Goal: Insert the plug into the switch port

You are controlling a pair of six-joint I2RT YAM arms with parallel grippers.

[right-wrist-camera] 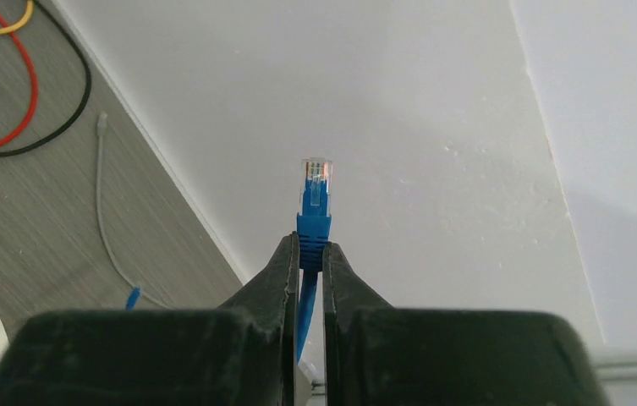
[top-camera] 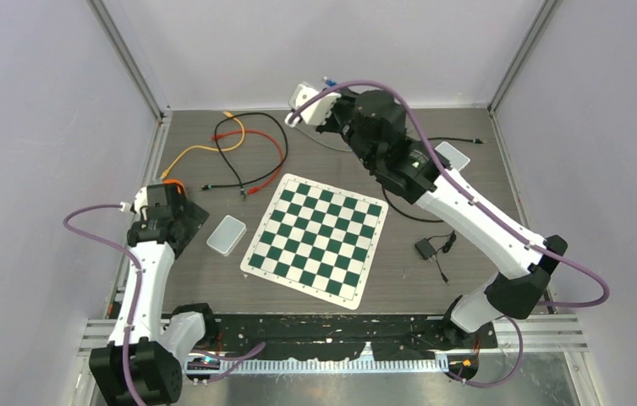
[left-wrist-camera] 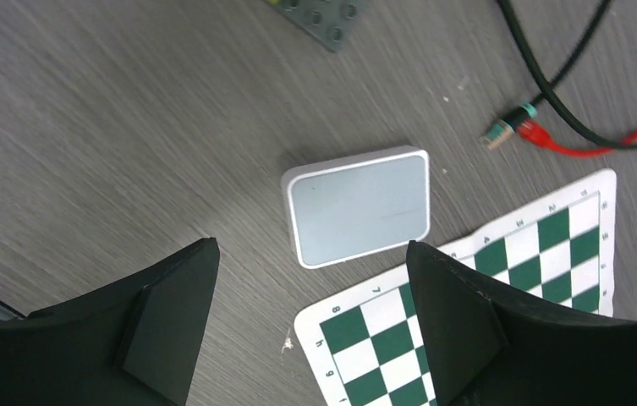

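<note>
In the right wrist view my right gripper is shut on the blue cable just behind its clear-tipped plug (right-wrist-camera: 316, 182). The plug points away from the fingers, against the pale back wall. From above, a bit of the blue plug (top-camera: 329, 82) shows at the far middle of the table. My left gripper stands part open with nothing between its fingers. Ahead of it lies a small white-edged box (left-wrist-camera: 361, 207) with a grey top. A second white box (top-camera: 453, 156) at the right is partly covered by the right arm. No port can be made out.
A green-and-white checkered board (top-camera: 315, 241) fills the middle. Red, yellow and black cables (top-camera: 281, 144) lie at the back left. A black adapter (top-camera: 425, 248) rests on the right side. An orange object (top-camera: 176, 183) is mostly hidden by the left arm.
</note>
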